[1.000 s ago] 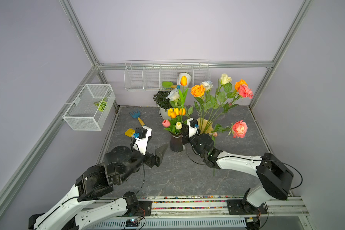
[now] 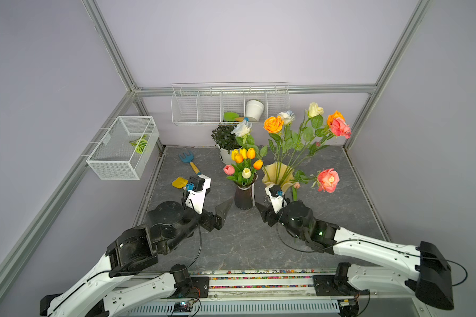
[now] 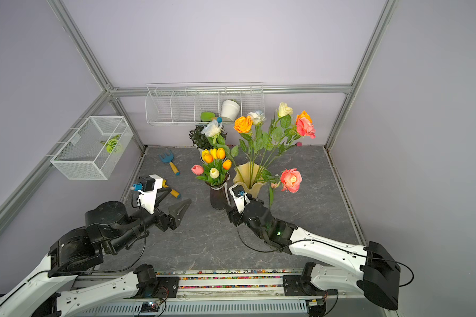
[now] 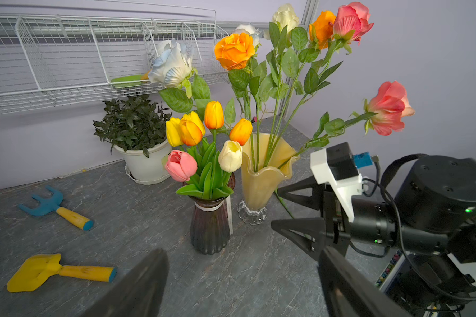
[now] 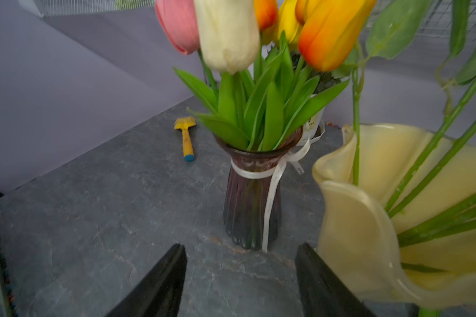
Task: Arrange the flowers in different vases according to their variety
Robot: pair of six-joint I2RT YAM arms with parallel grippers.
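Observation:
Tulips (image 4: 191, 130) in pink, white, yellow and orange stand bunched in the dark ribbed vase (image 4: 209, 229) with a white ribbon. Beside it the cream fluted vase (image 4: 261, 185) holds tall roses (image 4: 233, 50) in orange, white and pink; one pink rose (image 2: 328, 180) leans right. My right gripper is open, empty, low in front of the two vases; in its wrist view the tulip vase sits beyond its fingers. My left gripper (image 2: 221, 214) stands open and empty left of the tulip vase.
A potted plant (image 4: 142, 166) stands behind the vases under a wire rack (image 2: 195, 105). A blue fork (image 4: 45, 206) and yellow shovel (image 4: 37, 272) lie at left. A wire basket (image 2: 111, 166) hangs on the left wall. The front table is fairly clear.
My right arm has moved toward the front and right, away from the tulip bunch. An orange tulip raised high about a second ago now sits among the others. The left arm is nearly still.

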